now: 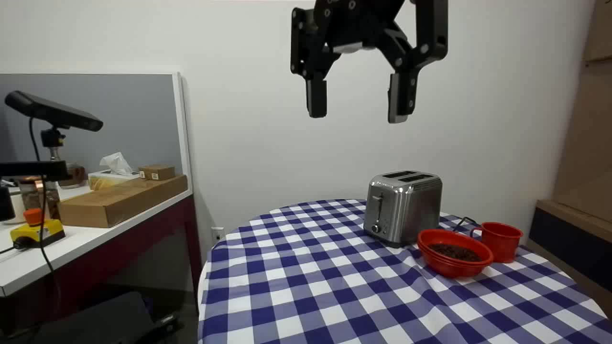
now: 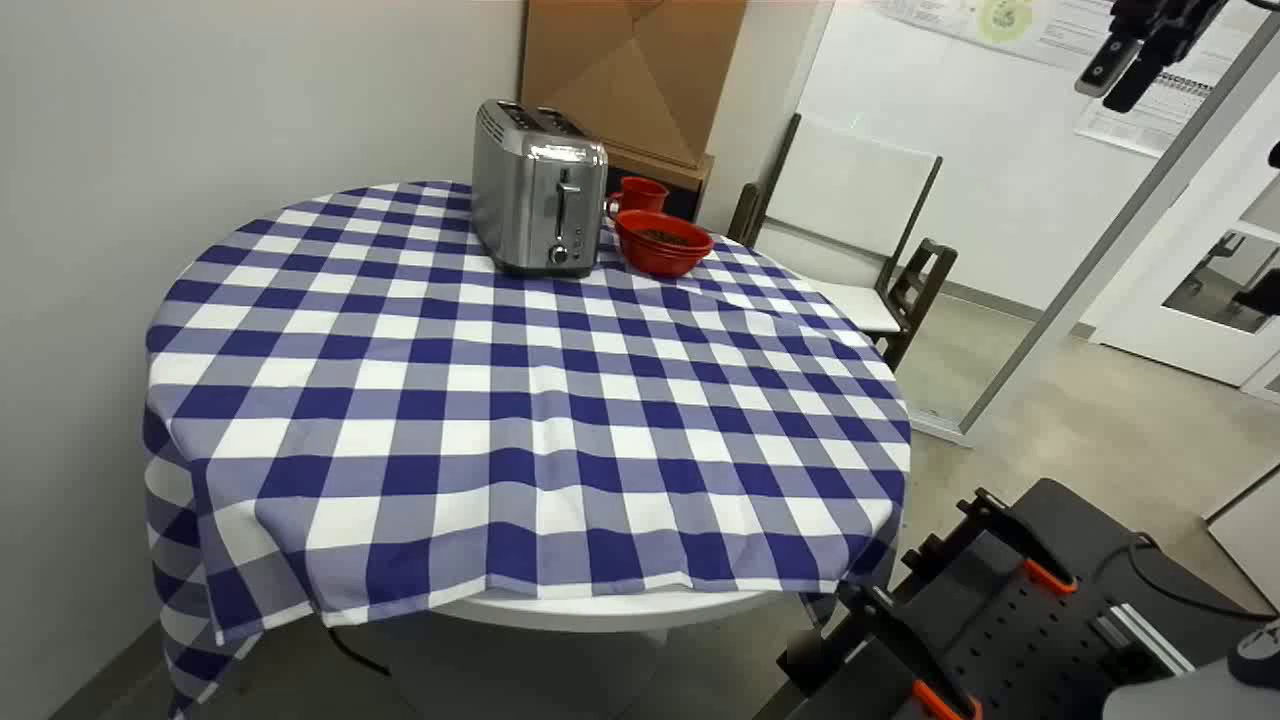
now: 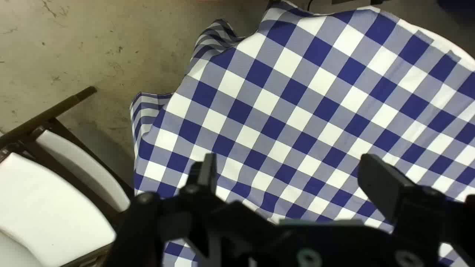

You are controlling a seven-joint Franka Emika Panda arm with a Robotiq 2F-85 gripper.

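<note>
High above the table my gripper [image 1: 359, 109] stands open, its two fingers wide apart and only air between them. In the wrist view the gripper spreads over bare checked cloth. A silver toaster [image 1: 403, 207] stands upright towards the back of the table, its two slots on top empty as far as I can see. Close beside it sits a red bowl [image 1: 454, 253], seemingly stacked in another, with small dark bits inside. Behind the bowl is a red mug [image 1: 499, 241]. Toaster, bowl and mug are all out of the wrist view.
A blue-and-white checked tablecloth [image 2: 504, 396] covers the round table, whose front and left are clear. Left of it, a white side table [image 1: 69, 258] bears a long cardboard box [image 1: 123, 198]. A chair stands by the table's edge.
</note>
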